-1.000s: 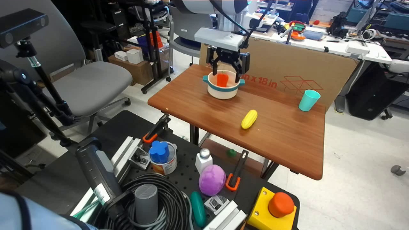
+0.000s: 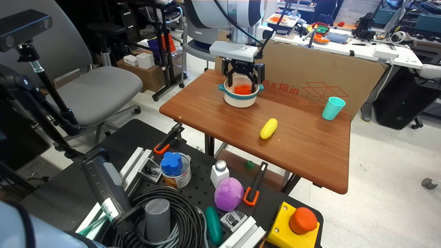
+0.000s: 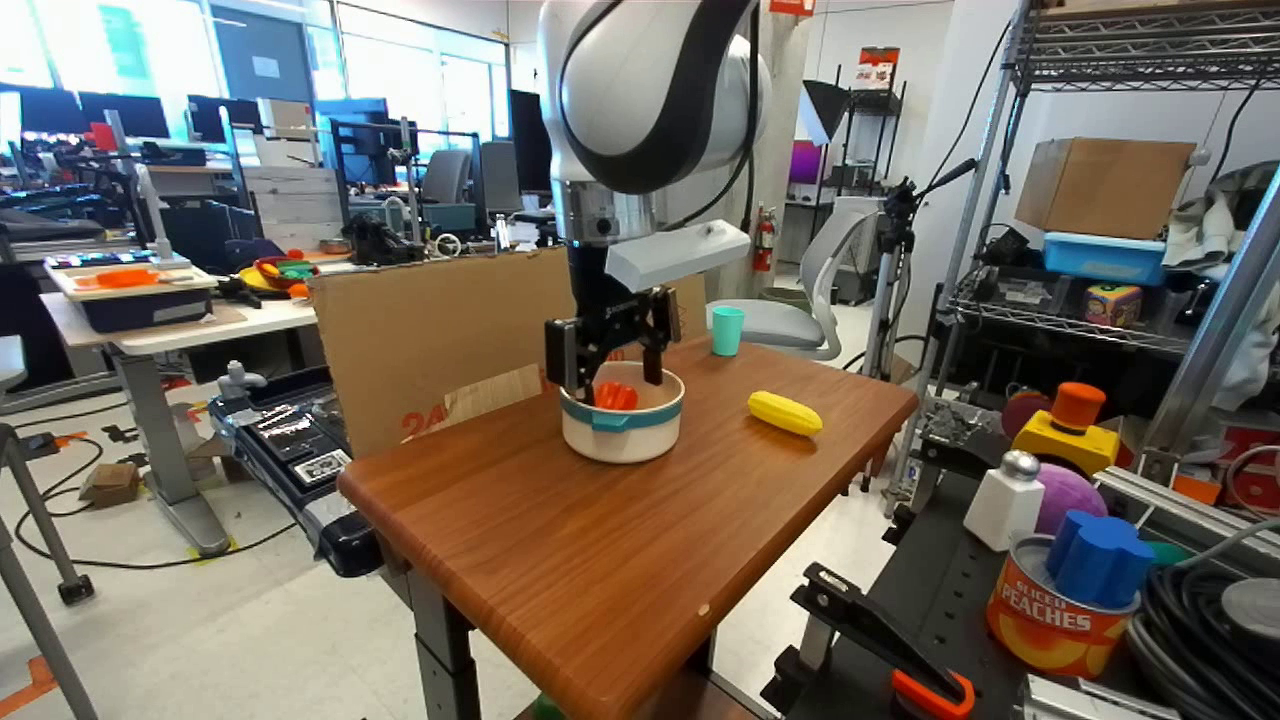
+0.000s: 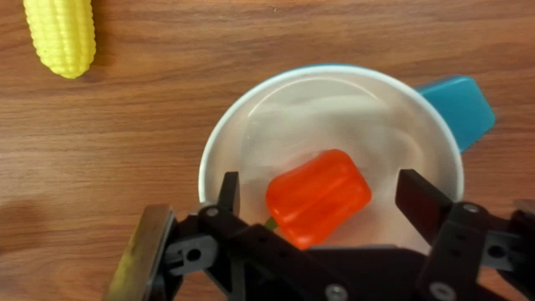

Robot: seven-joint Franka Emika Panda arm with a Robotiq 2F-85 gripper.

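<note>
In the wrist view a red pepper [image 4: 318, 196] with a bit of green stem lies on its side inside a cream pot [image 4: 331, 113]. My gripper is open above it, one fingertip to either side, and neither touches the pepper in that view. From outside, the pot [image 2: 240, 101] stands on the wooden table with its teal handles out to the sides, and the gripper [image 2: 242, 82] reaches down at its rim. The pepper [image 3: 615, 396] shows over the pot's wall.
A yellow corn cob [image 2: 269, 128] lies on the table [image 2: 306, 161] away from the pot, and a turquoise cup [image 2: 333, 108] stands near the far corner. Behind the table rises a cardboard sheet [image 3: 444, 330]. Most of the tabletop is bare.
The pepper stood more upright in the pot; now it lies over on its side. My gripper has shifted slightly left in exterior view 1. Corn and cup have not moved.
</note>
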